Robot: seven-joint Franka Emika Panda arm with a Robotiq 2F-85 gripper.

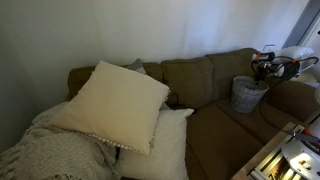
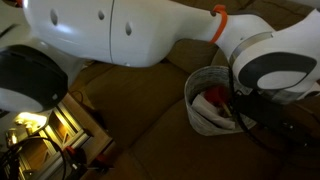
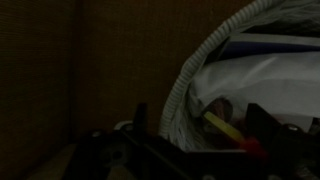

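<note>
A woven grey basket (image 1: 247,97) stands on the brown couch, and its braided rim (image 3: 192,72) curves through the wrist view. Inside it are a white cloth-like item (image 3: 268,82), a yellow piece (image 3: 223,126) and something red (image 3: 250,146). Exterior view 2 also shows the white item (image 2: 207,108) and the red one (image 2: 215,95) in the basket. My gripper is open over the basket's right side, its fingers spread across the rim. Nothing shows held between them; the dark picture hides exact contact.
A large cream pillow (image 1: 118,102), another white pillow (image 1: 163,150) and a knitted blanket (image 1: 55,150) cover the couch's left end. The seat (image 1: 212,135) between them and the basket is clear. A wooden table edge (image 1: 262,158) lies at front right.
</note>
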